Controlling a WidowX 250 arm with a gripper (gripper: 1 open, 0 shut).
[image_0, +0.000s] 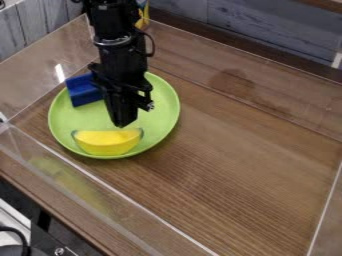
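Observation:
A green plate (158, 130) sits on the wooden table at the left. On it lie a yellow banana-like object (104, 142) toward the front and a blue block (82, 88) at the back left. My black gripper (122, 118) hangs over the plate, just above and behind the yellow object, fingertips pointing down. It looks shut, with nothing visible between its fingers.
The wooden tabletop (241, 160) is clear across the right and front. A wall or rim runs along the back, with a small yellow item behind the arm at the top. Clear edging runs along the front left.

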